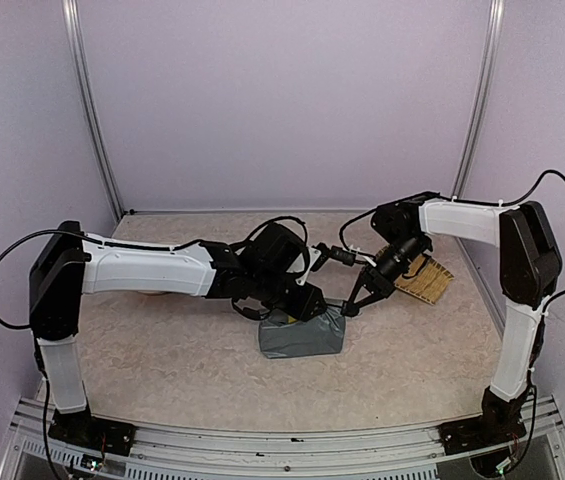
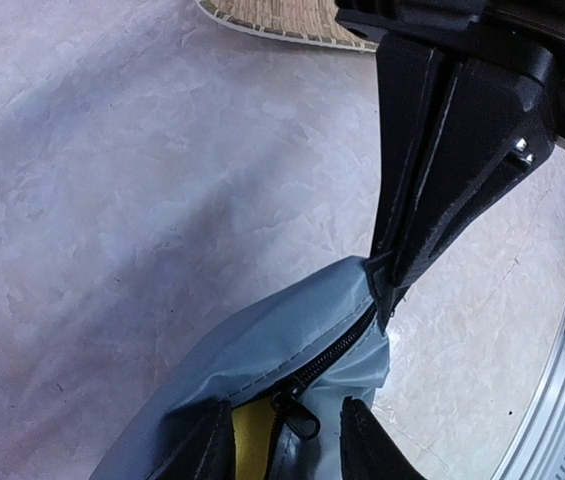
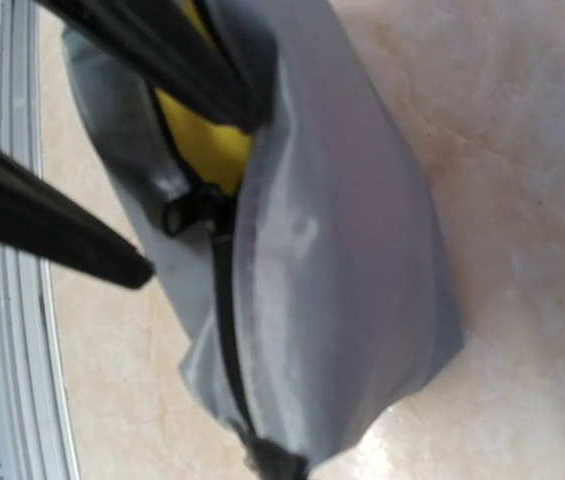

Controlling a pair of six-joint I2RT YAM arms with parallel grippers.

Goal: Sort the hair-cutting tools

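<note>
A grey zip bag [image 1: 300,340] stands on the table below both grippers. Its zip is partly open, and something yellow [image 3: 202,145] shows inside. My right gripper is shut on the bag's corner at one end of the zip. The left gripper is open over the bag; the black zip pull [image 2: 297,415] lies between its fingertips, with no grip on it. In the right wrist view, one left finger [image 3: 187,65] is over the bag's opening and the other [image 3: 62,220] beyond the pull. No hair cutting tools can be made out.
A woven basket [image 1: 425,282] sits at the right, behind my right gripper. The table in front of the bag [image 1: 292,395] is clear. Both grippers are close together over the bag. My left arm hides part of the table's left side.
</note>
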